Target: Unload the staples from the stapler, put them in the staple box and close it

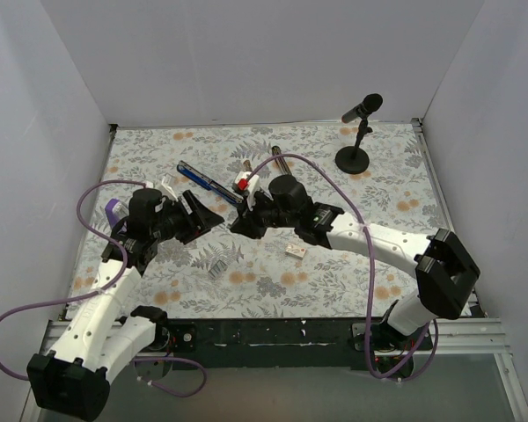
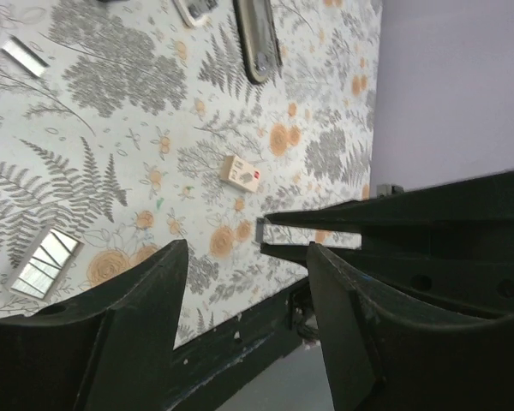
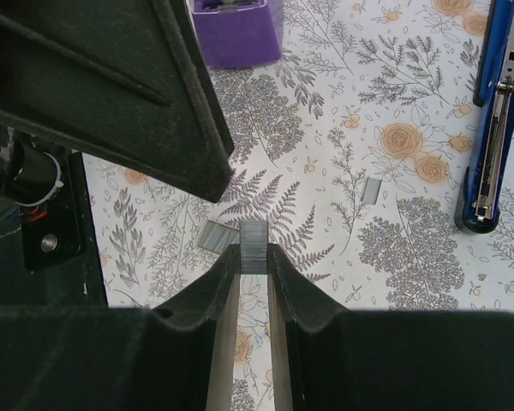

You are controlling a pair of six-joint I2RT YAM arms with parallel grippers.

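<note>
The blue stapler (image 1: 208,183) (image 3: 495,137) lies open at the back middle. My right gripper (image 1: 235,227) is raised in the middle, shut on a small strip of staples (image 3: 254,233). My left gripper (image 1: 209,225) faces it from the left, part open, its fingertips close by; in the left wrist view its dark fingers frame the middle. More staple strips lie on the mat (image 1: 217,268) (image 2: 46,260) (image 3: 216,237), and a short one (image 2: 24,55) (image 3: 371,191) lies nearer the stapler.
A purple object (image 1: 115,211) (image 3: 236,38) lies at the left behind my left arm. A small pale box (image 1: 295,251) (image 2: 240,173) lies right of centre. A black stand (image 1: 352,160) stands at the back right. The mat's right side is mostly clear.
</note>
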